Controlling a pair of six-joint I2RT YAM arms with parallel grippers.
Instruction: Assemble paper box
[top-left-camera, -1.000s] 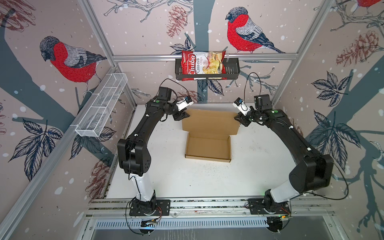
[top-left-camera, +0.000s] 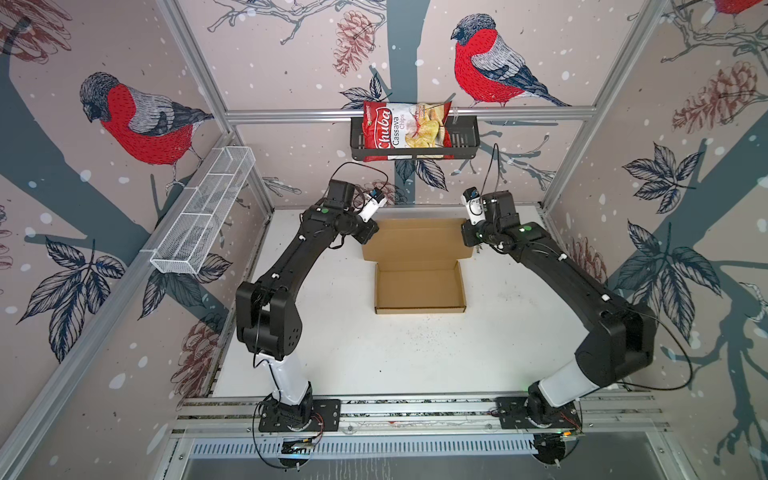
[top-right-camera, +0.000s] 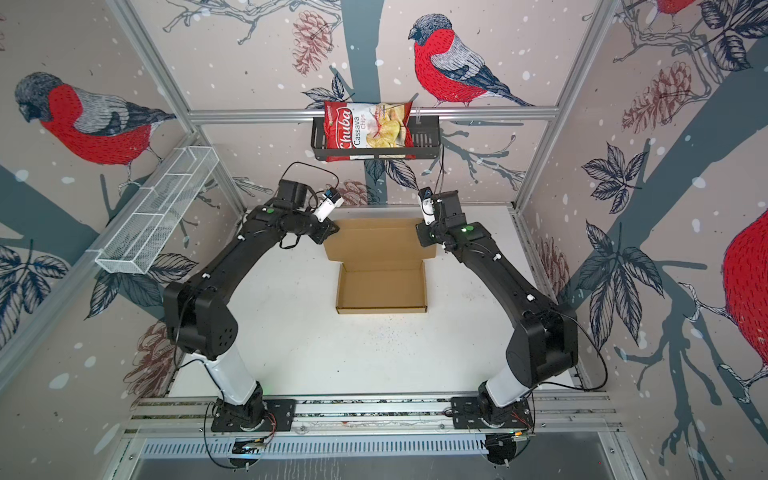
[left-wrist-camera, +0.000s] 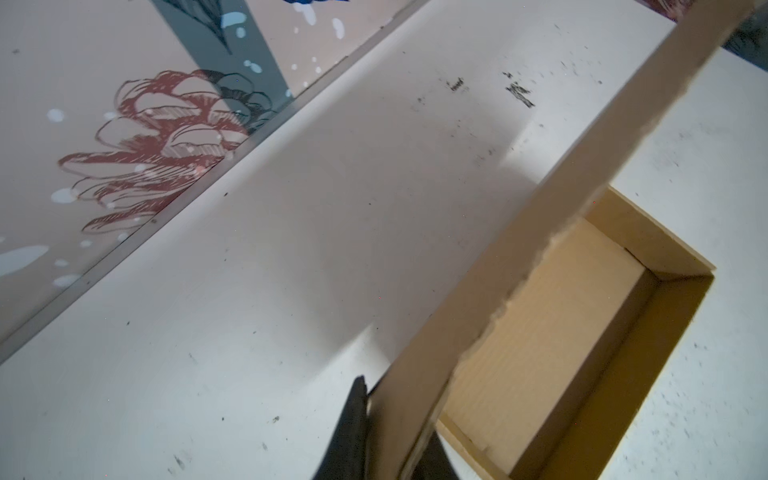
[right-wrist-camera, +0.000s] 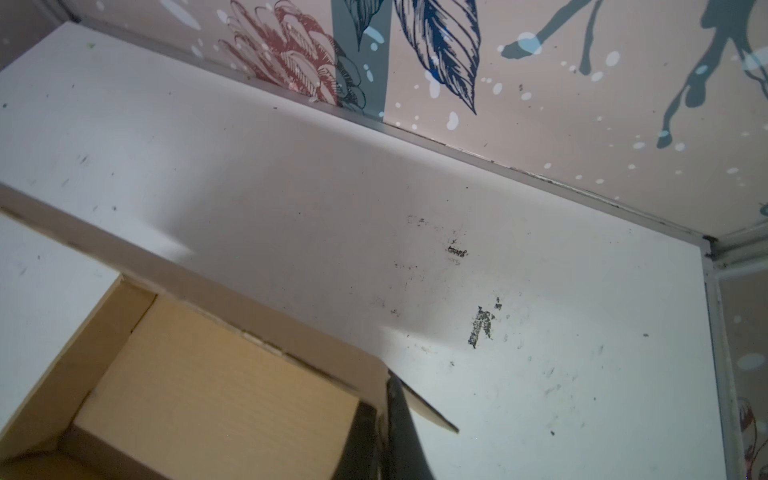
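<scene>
A brown cardboard box stands open on the white table, its tray (top-left-camera: 420, 289) toward me and its lid (top-left-camera: 420, 238) raised at the far side. At the lid's left end, my left gripper has the cardboard between its fingers; how tightly they press on it is not clear. My right gripper is shut on the lid's right end, where the thin board runs between its fingertips. Beside those fingers a narrow side flap (right-wrist-camera: 425, 402) sticks out. Empty, the tray (left-wrist-camera: 552, 320) shows low upright walls in the left wrist view.
The table (top-left-camera: 416, 356) is bare in front of the box and to both sides. Behind it, a dark basket (top-left-camera: 414, 152) with a chips bag (top-left-camera: 408, 125) hangs on the rear frame. A white wire rack (top-left-camera: 204, 212) is mounted at the left.
The box has turned slightly, and its front edge now lies level. My right gripper has swung to a steeper angle and shifted left with the lid's right end. The left gripper has shifted slightly.
</scene>
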